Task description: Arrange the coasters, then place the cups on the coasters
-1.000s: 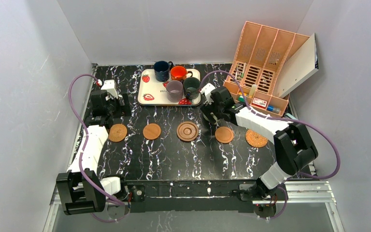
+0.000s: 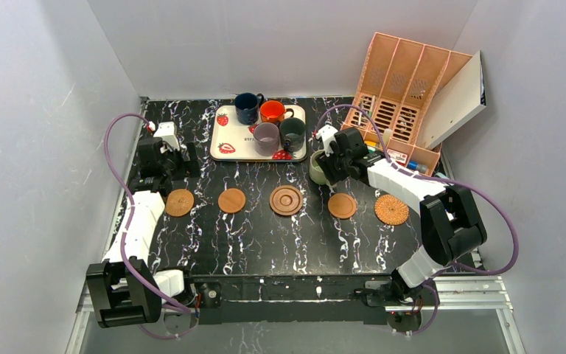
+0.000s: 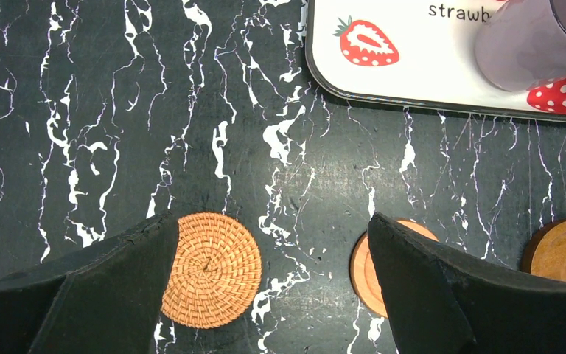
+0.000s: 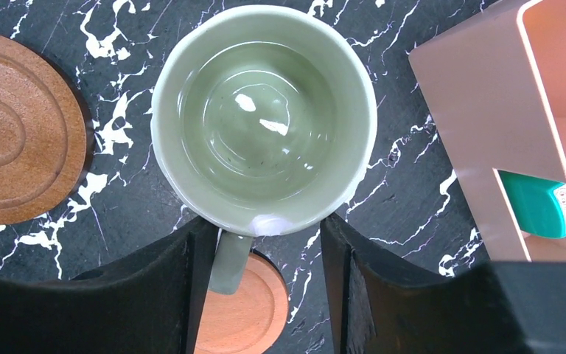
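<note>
A pale green cup (image 4: 258, 133) stands upright on the dark marbled table, its inside empty in the right wrist view. My right gripper is at its near rim, fingers parted. The cup's handle (image 4: 230, 264) lies between them, close to the left finger, with a clear gap to the right finger. Whether a finger touches the cup I cannot tell. Just below the cup in the top view lies a plain round wooden coaster (image 2: 342, 206). Over the table's left side, my left gripper is open and empty.
Several other coasters form a row, including a grooved one (image 2: 286, 200) and a woven one (image 2: 392, 209). A strawberry tray (image 2: 225, 131) bears several mugs at the back. A pink organiser box (image 2: 383, 81) stands back right.
My right gripper has shifted a little to the right in the top view, and more of the green cup shows beside it. The left arm is still.
</note>
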